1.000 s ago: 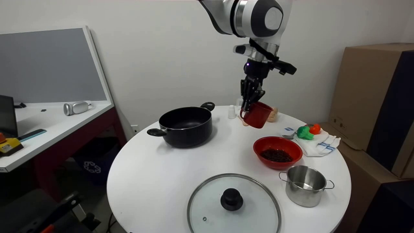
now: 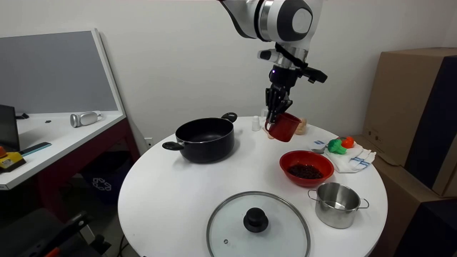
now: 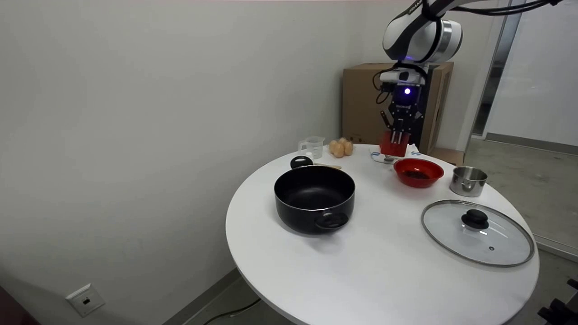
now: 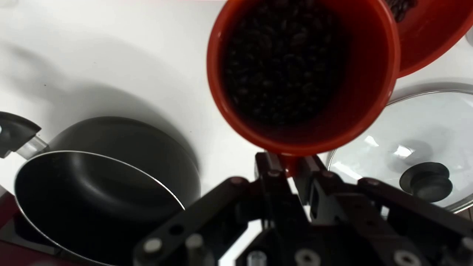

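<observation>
My gripper [image 2: 271, 122] is shut on the handle of a red mug [image 2: 285, 127], held tilted above the back right of the table. Dark beans [image 4: 283, 66] lie inside the mug in the wrist view. A red bowl [image 2: 289, 172] with more dark beans in its bottom rests on the table, nearer the front and a little to the right of the mug in exterior view 1. The wrist view shows the fingers [image 4: 271, 170] meeting just below the mug's rim, with a bit of red between them; the rest of the handle is hidden.
A black pot [image 2: 207, 147] stands at the left. In front are a glass lid [image 2: 278, 231] and a steel pot [image 2: 336, 214]. A cloth [image 2: 349, 162] bears toy vegetables at the right. Eggs [image 3: 341, 148] and a measuring cup [image 3: 314, 146] sit at the back. The table's left front is clear.
</observation>
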